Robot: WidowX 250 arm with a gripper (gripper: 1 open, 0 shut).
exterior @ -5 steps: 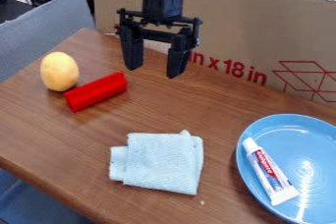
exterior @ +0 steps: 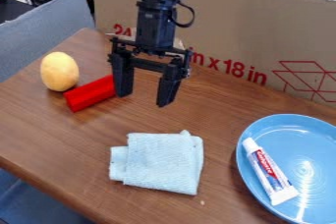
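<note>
My black gripper (exterior: 144, 84) hangs open over the upper middle of the wooden table, its two fingers pointing down with nothing seen between them. Its left finger is in front of part of a red cylinder (exterior: 88, 94), which lies at the left. A yellow potato-like object (exterior: 59, 71) sits just left of the cylinder. A folded light blue cloth (exterior: 157, 164) lies in the front middle. At the right, a blue plate (exterior: 306, 150) holds a white toothpaste tube (exterior: 269, 174).
A cardboard box (exterior: 258, 33) stands along the back edge. Grey padded material (exterior: 46, 41) borders the table at the left. Bare wood (exterior: 210, 120) shows between the cloth, plate and box.
My gripper has moved lower and a little to the left, toward the red cylinder. The objects on the table have not visibly moved.
</note>
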